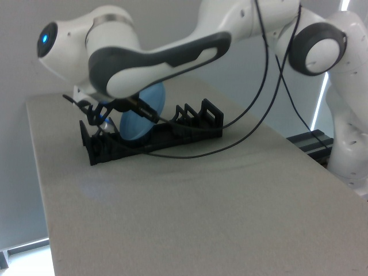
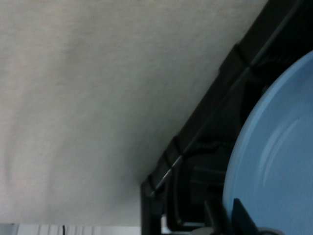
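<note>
A blue plate (image 1: 138,123) is held tilted upright at the black rack (image 1: 175,135), just over its left-middle part. My gripper (image 1: 146,109) is at the plate's upper left part, partly hidden by the arm and cables. In the wrist view the plate (image 2: 274,161) fills the right side, beside the dark rack (image 2: 205,107); dark gripper fingertips meet its rim at the bottom edge. They are closed on it.
The grey table (image 1: 195,218) is clear in front of the rack. The rack's right slots hold nothing. Black cables hang from the arm across the rack.
</note>
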